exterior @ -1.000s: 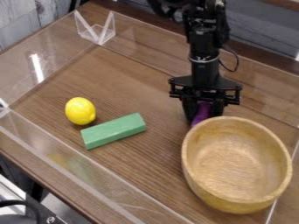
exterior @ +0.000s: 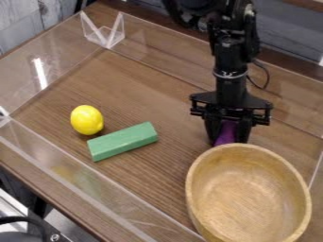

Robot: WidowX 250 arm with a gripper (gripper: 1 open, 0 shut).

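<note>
My black gripper (exterior: 229, 115) points down just behind a large tan bowl (exterior: 246, 194) at the lower right, shut on a purple object (exterior: 228, 134) that shows below the fingers, partly hidden by them and by the bowl's rim.
A green block (exterior: 123, 141) and a yellow lemon-like object (exterior: 87, 120) lie to the left. A clear plastic piece (exterior: 101, 28) stands at the back left. The middle and back left of the wooden table (exterior: 113, 76) are otherwise clear.
The gripper, with the purple object, has moved slightly right and toward the camera. The bowl has moved slightly toward the camera.
</note>
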